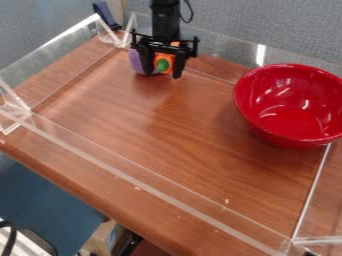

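Observation:
My black gripper (pixel 164 55) is at the top centre, reaching down over a small orange object with a green round patch (pixel 163 64) and a purple object (pixel 135 60) beside it, at the back of the wooden table. The orange object sits between or just behind the fingers; whether the fingers grip it is unclear. A large red bowl (pixel 287 105) rests on the right side of the table.
Clear acrylic walls (pixel 160 191) border the wooden tabletop (pixel 147 140). The middle and front of the table are bare. A grey speckled wall stands behind.

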